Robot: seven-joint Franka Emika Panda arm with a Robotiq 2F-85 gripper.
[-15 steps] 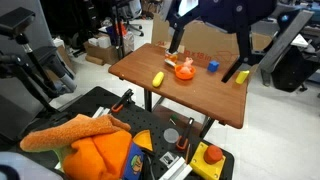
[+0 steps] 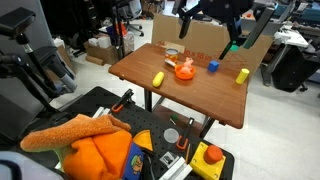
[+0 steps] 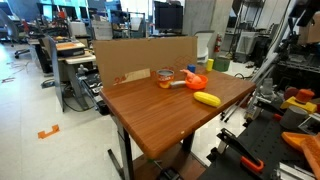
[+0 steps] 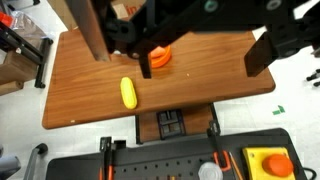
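Observation:
High over the wooden table, my gripper is open, with nothing between its fingers; in the wrist view the gripper spans wide above the tabletop. An orange round dish rests near the table's middle and is partly hidden by a finger in the wrist view. Closer to the table's front edge lies a yellow elongated object, clear of the fingers, also seen as a yellow object from the wrist. A small blue item and an upright yellow block stand toward the right.
A cardboard panel borders the table's far side. The wooden tabletop has bare room at its near end. Below the table's front sit a black base with clamps, orange cloth and a yellow box with a red button.
The things on the table have stayed put.

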